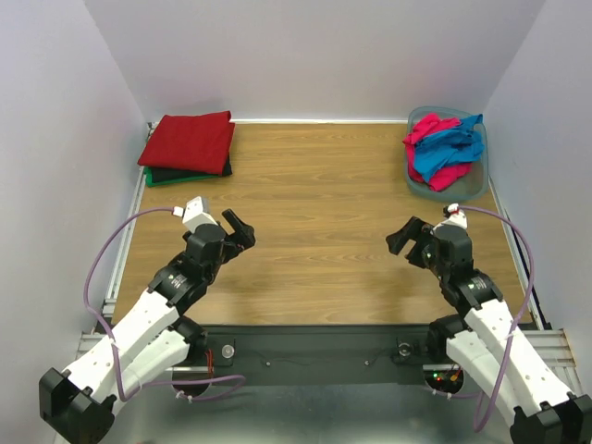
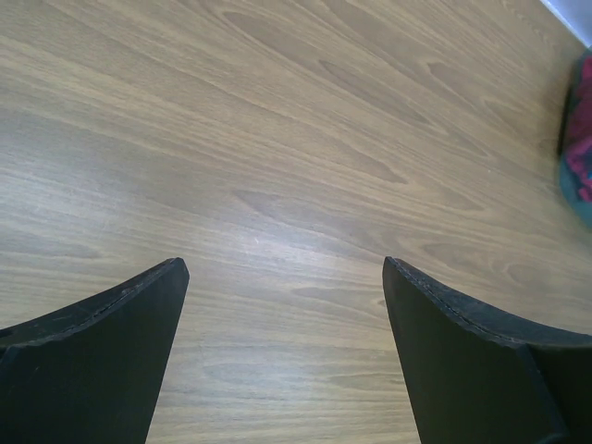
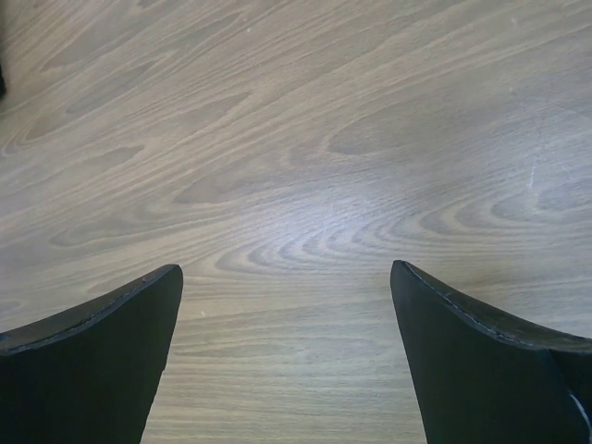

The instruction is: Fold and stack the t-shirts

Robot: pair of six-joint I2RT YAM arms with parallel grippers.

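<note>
A stack of folded shirts [image 1: 188,141], red on top over black and green, lies at the table's back left. At the back right, loose pink and blue shirts [image 1: 446,146] are heaped in a bin, which also shows at the right edge of the left wrist view [image 2: 581,139]. My left gripper [image 1: 240,225] is open and empty above the bare table, in front of the stack. My right gripper [image 1: 403,233] is likewise open over bare wood, in front of and left of the bin.
The middle of the wooden table [image 1: 314,231] is clear. Walls rise behind it and at both sides. The grey-blue bin [image 1: 465,192] sits close to the right edge.
</note>
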